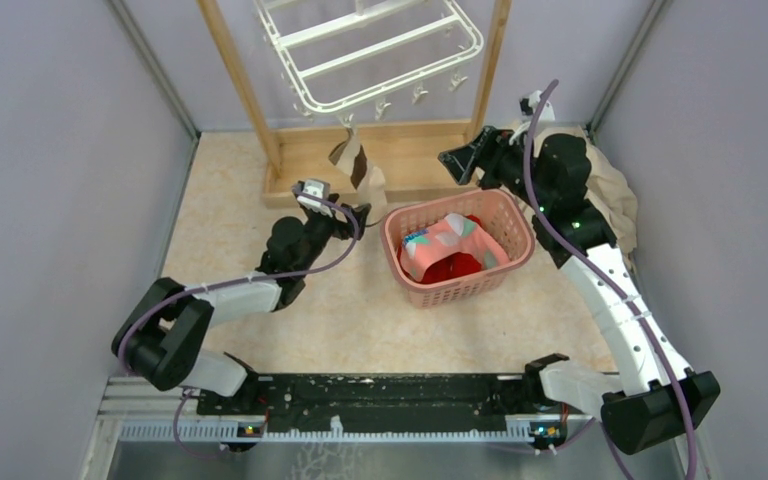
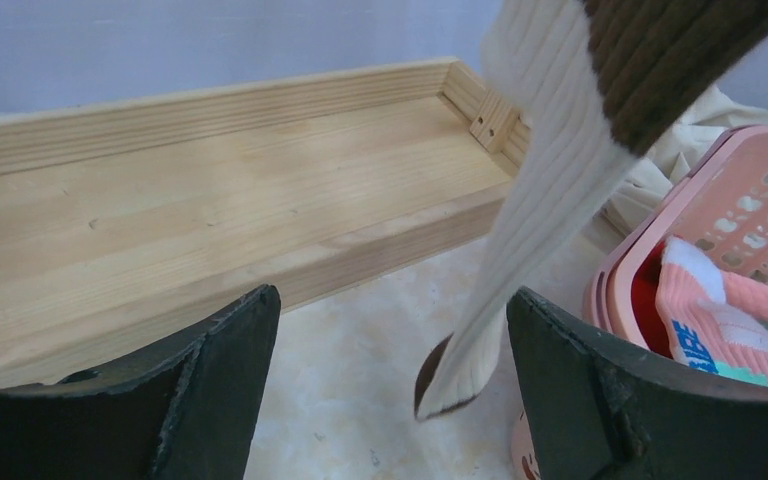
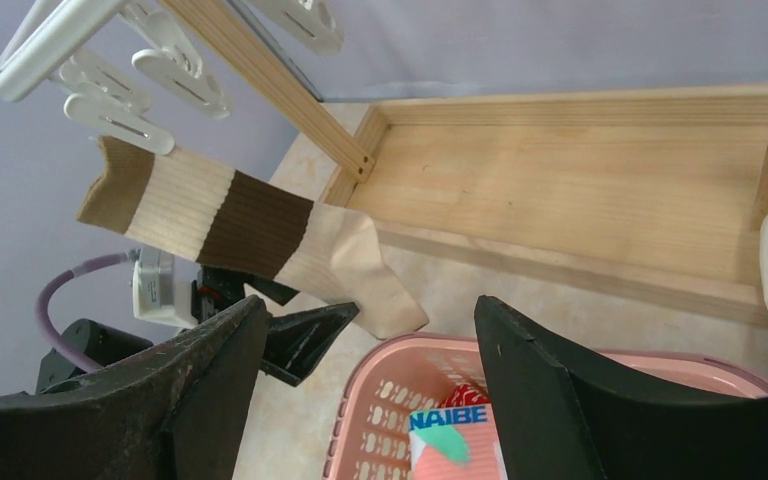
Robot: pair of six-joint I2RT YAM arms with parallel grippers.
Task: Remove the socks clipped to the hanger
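A beige sock with brown bands (image 1: 351, 156) hangs from a clip at the front corner of the white hanger (image 1: 400, 78). Its lower end is free, and it hangs slantwise in the right wrist view (image 3: 260, 228). Close by its lower part is my left gripper (image 1: 358, 216), fingers apart. In the left wrist view the sock (image 2: 545, 190) dangles near the right finger (image 2: 580, 380), its foot end showing in the gap; whether they touch I cannot tell. My right gripper stands open and empty, above the basket's back right side.
A pink basket (image 1: 465, 292) right of the sock holds pink and red socks (image 1: 450, 240). Several empty clips (image 1: 420, 93) line the hanger. A wooden frame (image 1: 425, 190) stands behind, with beige cloth (image 1: 610, 190) at right. The front floor is clear.
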